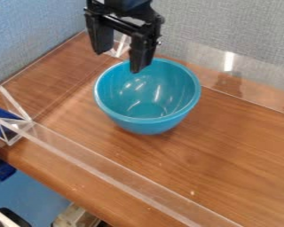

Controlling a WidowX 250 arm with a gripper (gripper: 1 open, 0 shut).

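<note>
My black gripper (120, 46) hangs at the top centre, open, its two fingers apart with nothing seen between them. Its right finger is just above the back-left rim of a turquoise plastic bowl (148, 99), which sits upright on the wooden surface. The bowl looks empty.
The wooden surface (227, 151) is clear right of and in front of the bowl. Clear plastic walls run along the back and the front-left edge, with clear plastic corner pieces at the left. Grey-blue padded walls stand behind. Blue objects (3, 168) lie beyond the left edge.
</note>
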